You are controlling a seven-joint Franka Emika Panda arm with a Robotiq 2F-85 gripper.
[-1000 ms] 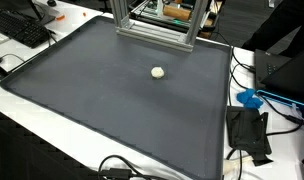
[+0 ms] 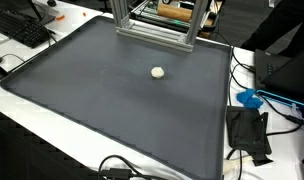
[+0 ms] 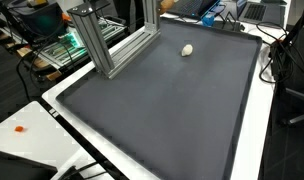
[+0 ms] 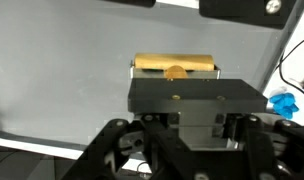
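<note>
A tan, wood-coloured cylinder [image 4: 174, 61] lies crosswise at my gripper in the wrist view, with a small orange rounded part [image 4: 175, 73] in front of it. My gripper appears shut on this cylinder; the dark gripper body hides much of the grip. In exterior view 1 the same tan cylinder [image 2: 175, 13] shows high at the top edge, in front of the metal frame. A small cream-coloured rounded object [image 2: 157, 72] rests on the grey table, apart from the gripper; exterior view 2 shows this cream object [image 3: 187, 49] too.
The grey table [image 2: 112, 95] is otherwise clear. A metal frame [image 2: 157, 36] stands at its far edge. Beyond the right side lie a blue crumpled item [image 2: 249, 98], a black pouch [image 2: 246, 130] and cables. A keyboard [image 2: 19, 29] sits at the left.
</note>
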